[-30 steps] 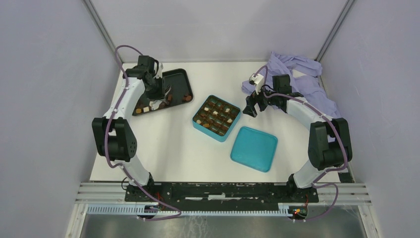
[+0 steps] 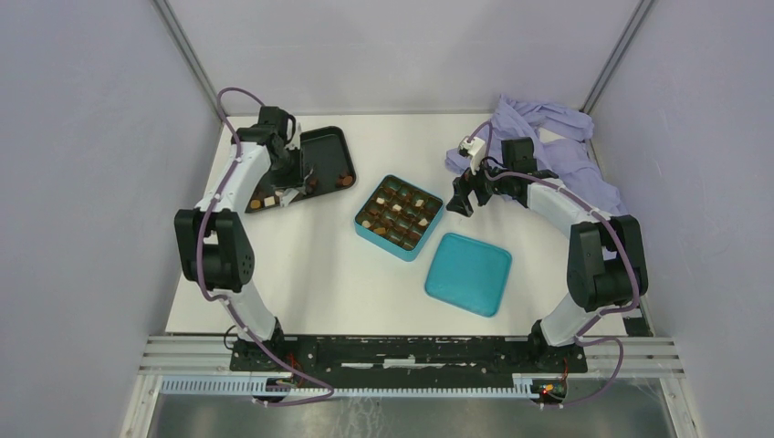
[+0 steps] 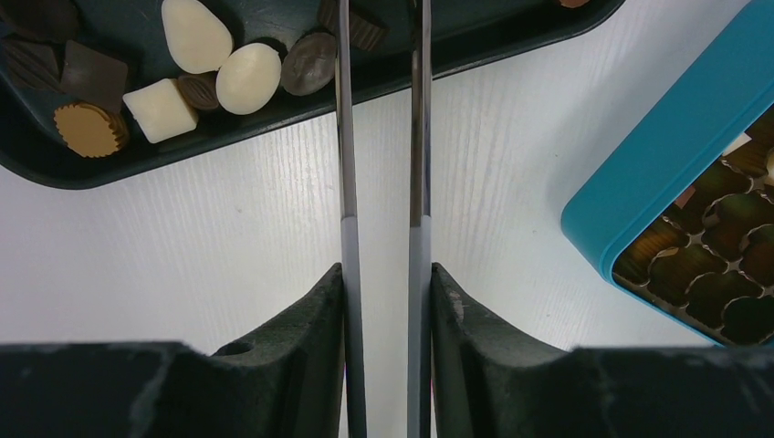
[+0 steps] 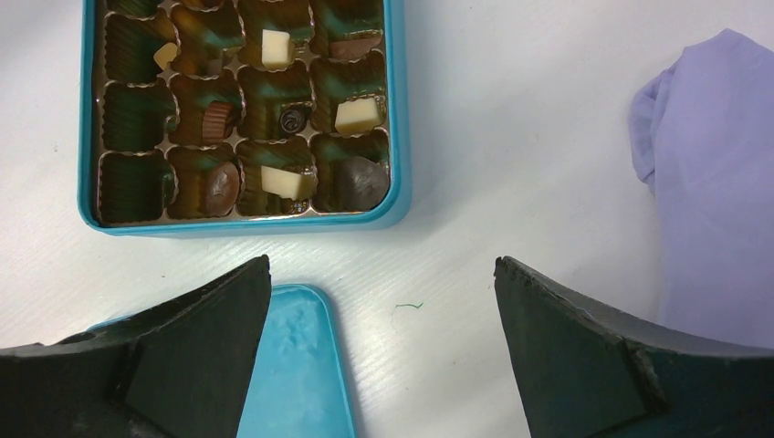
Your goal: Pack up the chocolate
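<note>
A black tray (image 2: 326,144) of assorted chocolates lies at the back left. My left gripper (image 2: 290,182) is over its front edge, fingers part open and narrowly apart; in the left wrist view they reach down beside a dark ridged chocolate (image 3: 365,29) and a dark round one (image 3: 308,64), tips out of frame, so any grip is unclear. The blue box (image 2: 386,239) with a gold divided insert stands in the middle, some compartments holding chocolates (image 4: 358,116), others empty. My right gripper (image 2: 463,203) is open just right of the box, nothing between its fingers.
An empty teal tray (image 2: 467,274) lies in front of the box to the right. A crumpled lilac cloth (image 2: 575,160) is behind and under the right arm. The table's front left is clear.
The left arm has shifted slightly toward the front and right over the black tray. The right arm, box and teal tray have not moved.
</note>
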